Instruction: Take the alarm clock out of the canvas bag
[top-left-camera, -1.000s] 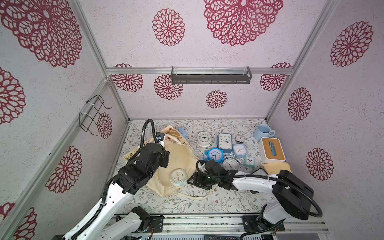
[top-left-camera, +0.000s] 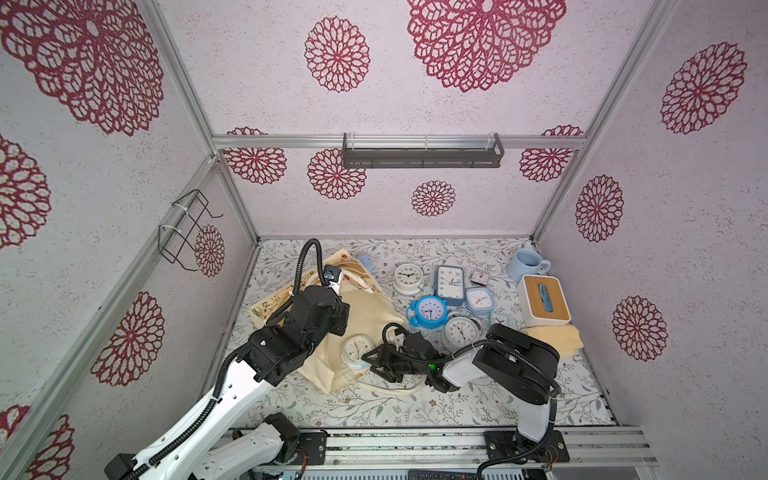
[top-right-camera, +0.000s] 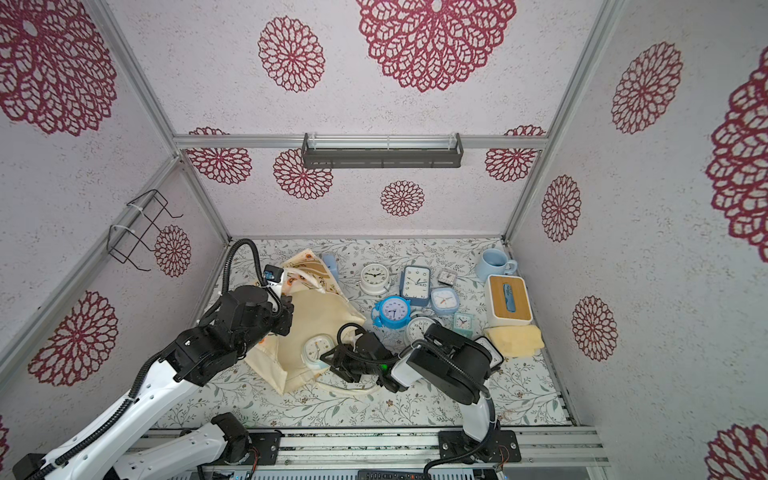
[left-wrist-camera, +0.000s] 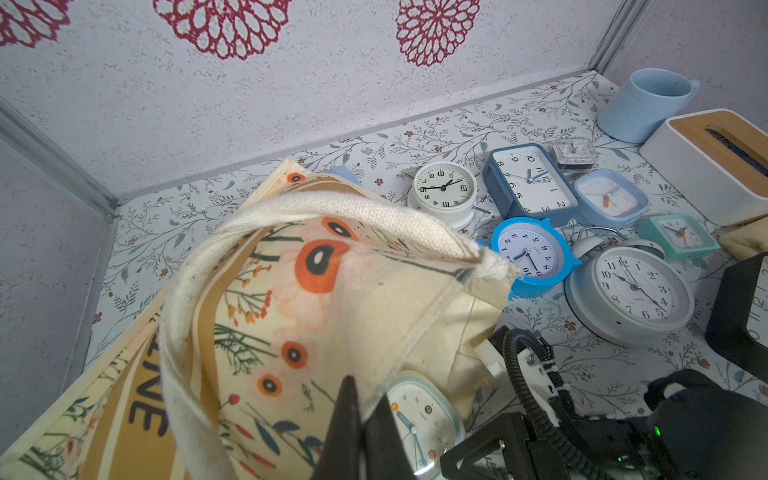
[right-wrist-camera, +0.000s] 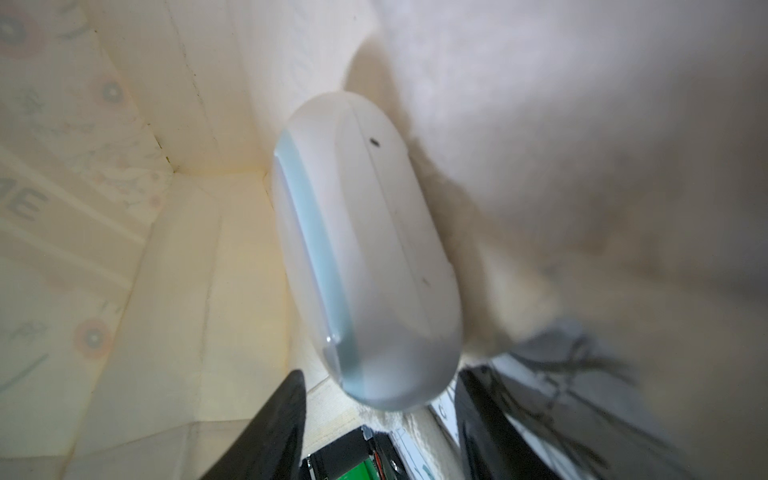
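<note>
The open canvas bag (top-left-camera: 360, 304) lies on the left of the table, printed with flowers. Inside its mouth rests a white alarm clock with pale blue trim (right-wrist-camera: 364, 248), also seen in the top left view. My right gripper reaches in from the right with fingers apart at the clock's near end, which sits just beyond and between the fingertips. My left gripper is shut at the bag's upper side, by the fabric and handle; whether cloth is between its fingers is unclear.
Several clocks (top-left-camera: 430, 311) stand right of the bag. A blue mug (top-left-camera: 524, 264), a wooden-topped box (top-left-camera: 552, 320) and a yellow cloth (top-right-camera: 520, 342) are at the right. The back wall carries a grey shelf (top-left-camera: 422, 160).
My right gripper has moved left to the clock in the bag, its arm swinging inward. My left arm has risen slightly and shifted right.
</note>
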